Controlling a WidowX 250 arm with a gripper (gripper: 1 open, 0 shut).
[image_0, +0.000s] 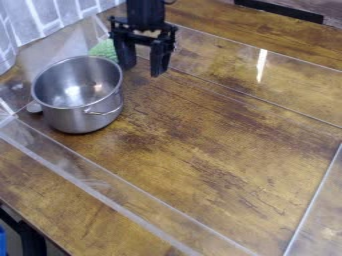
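My black gripper (140, 55) hangs at the top centre-left of the camera view, just above and behind a large steel pot (78, 95) with side handles. Its two fingers stand apart, with no object visible between them. A small green item (104, 48) lies behind the left finger, partly hidden by the gripper.
The wooden table (214, 150) is clear across the middle and right. Clear panel edges run along the front left and the right. A pale crumpled sheet or lining stands at the upper left.
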